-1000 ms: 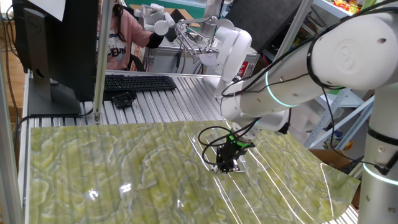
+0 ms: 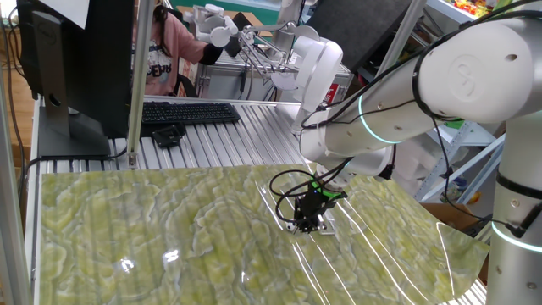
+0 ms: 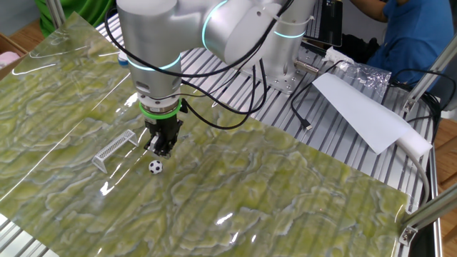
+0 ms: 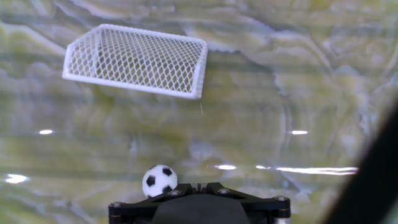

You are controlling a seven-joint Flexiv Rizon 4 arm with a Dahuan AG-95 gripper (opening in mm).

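Observation:
A small black-and-white football [image 4: 160, 181] rests on the green marbled mat, just left of my fingertips in the wrist view. My gripper is shut, its black fingertips close together with nothing visible between them. In exterior view 2 the ball [image 3: 156, 167] sits beside the lowered gripper [image 3: 158, 152]; whether they touch is hard to tell. A white miniature goal with a net [image 4: 137, 61] stands farther up in the wrist view, apart from the ball. From exterior view 1, the gripper partly hides the goal [image 2: 329, 224].
The glossy mat [image 3: 285, 193] is bare around ball and goal. A white sheet [image 3: 360, 111] and a loose cable [image 3: 305, 123] lie on the slatted table near the arm's base. A keyboard [image 2: 190, 113] and monitor [image 2: 80, 76] stand beyond the mat.
The arm has shifted slightly to the left in exterior view 1. The ball shows a little more clearly at the gripper's left side than a second ago.

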